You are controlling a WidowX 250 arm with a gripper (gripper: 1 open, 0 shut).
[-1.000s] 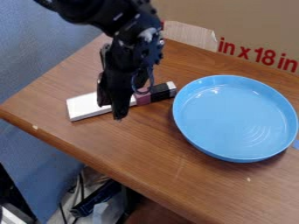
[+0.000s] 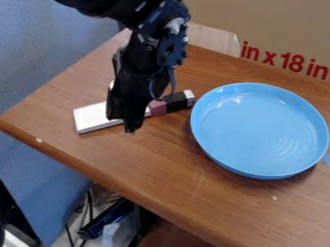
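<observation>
My black gripper (image 2: 130,121) hangs low over the left middle of the wooden table, in front of a long bar-like object with a white part (image 2: 96,118), a maroon part (image 2: 156,108) and a dark part (image 2: 178,99). The gripper hides the middle of that object. Whether its fingers are open or shut, or touching the object, I cannot tell. A light blue plate (image 2: 258,130) lies to the right, apart from both.
The table (image 2: 180,193) is bare at its front and left. A cardboard box (image 2: 271,29) stands behind it. Below the front-left edge are cables and clutter (image 2: 103,222) beside a blue-grey surface.
</observation>
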